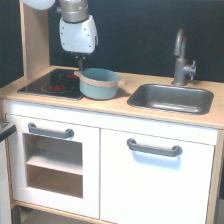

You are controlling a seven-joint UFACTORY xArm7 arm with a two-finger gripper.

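A blue-grey pot (pixel 100 88) with brownish handles stands roughly level on the counter, at the right edge of the black stovetop (pixel 50 86). My gripper (pixel 79 68) points down from the white and grey arm, right at the pot's left handle. The fingers look dark against the dark wall and are too small to tell whether they grip the handle.
A metal sink (pixel 172 98) with a grey faucet (pixel 180 60) is set into the right of the counter. Bare wood (pixel 128 92) lies between pot and sink. Below are an open-fronted oven compartment (pixel 55 165) and a white cabinet door (pixel 155 180).
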